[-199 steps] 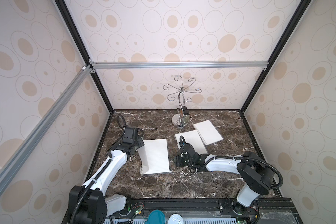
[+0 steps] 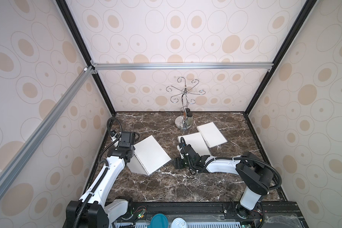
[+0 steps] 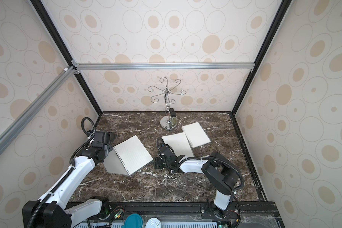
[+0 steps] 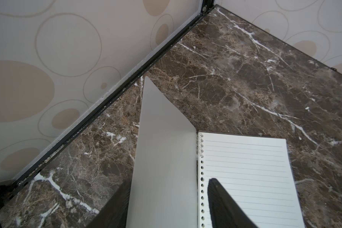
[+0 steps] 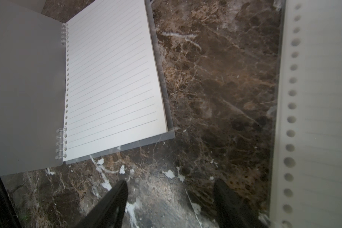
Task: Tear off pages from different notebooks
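A spiral notebook [image 2: 154, 153] lies opened on the left, its lined page up and its grey translucent cover [image 4: 165, 163] folded over to the left, partly raised from the table. My left gripper is open around that cover, a finger on either side in the wrist view. Just right of this notebook, my right gripper hovers over bare tabletop, its fingers apart and nothing between them. A second notebook [image 2: 196, 142] is partly hidden behind the right arm. The third notebook [image 2: 212, 134] lies behind it to the right.
A chrome swirl-armed stand [image 2: 183, 121] with a small dark-lidded jar [image 2: 189, 117] stands at the back. The marble table [image 2: 152, 123] is bare at the back left and along the front. Patterned walls close in both sides.
The left notebook has turned, its page now slanting, and its cover has swung further open to the left. My left arm has moved left; the right arm has shifted slightly left.
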